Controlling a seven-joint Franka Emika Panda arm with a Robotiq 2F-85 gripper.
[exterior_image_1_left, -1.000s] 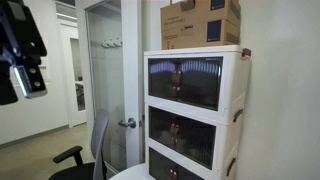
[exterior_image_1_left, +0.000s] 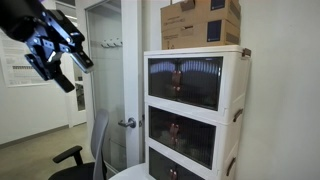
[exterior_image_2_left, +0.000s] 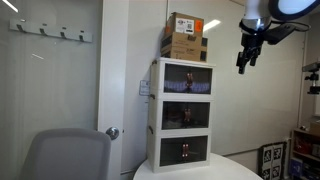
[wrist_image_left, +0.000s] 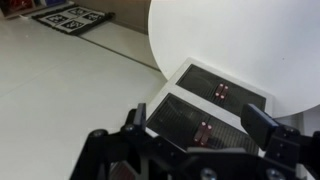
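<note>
A white cabinet (exterior_image_1_left: 194, 115) of three stacked compartments stands upright, its dark ribbed doors (exterior_image_2_left: 186, 115) shut, with brown handles in the middle. My gripper (exterior_image_1_left: 65, 70) hangs in the air at the upper left of exterior view 1, apart from the cabinet. In exterior view 2 the gripper (exterior_image_2_left: 248, 66) is right of the cabinet, about level with its top compartment. The wrist view shows the cabinet front (wrist_image_left: 208, 108) tilted beyond the gripper. Its fingers are spread wide, and nothing shows between them.
Cardboard boxes (exterior_image_2_left: 184, 38) are stacked on top of the cabinet, which stands on a white round table (exterior_image_2_left: 222, 168). A grey chair (exterior_image_2_left: 65, 153) is beside the table, near a glass door (exterior_image_1_left: 112, 75). Air around the gripper looks clear.
My gripper has shifted right and come farther into exterior view 1, and it has turned from hanging straight down to a slant. The cabinet and boxes stay put.
</note>
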